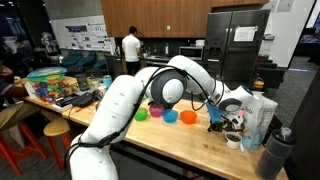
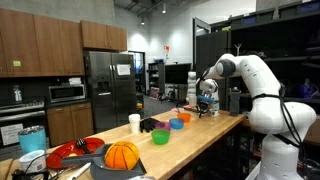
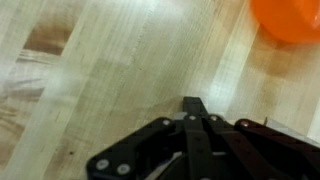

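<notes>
My gripper points down over the wooden table and is shut, with nothing showing between its fingers. Bare wood lies under the fingertips in the wrist view. An orange bowl (image 3: 292,18) is partly visible at that view's upper right corner, apart from the gripper. In exterior view 1, the gripper (image 1: 217,126) is low over the table, right of the orange bowl (image 1: 188,118) and near a small white pot (image 1: 233,141). A blue bowl (image 1: 170,116), a purple bowl (image 1: 155,110) and a green bowl (image 1: 141,114) sit farther left.
A large bag (image 1: 261,118) and a dark canister (image 1: 276,150) stand at the table's right end. A pale object (image 3: 292,131) edges into the wrist view at lower right. The table's front middle is clear. A person (image 1: 131,50) stands in the background.
</notes>
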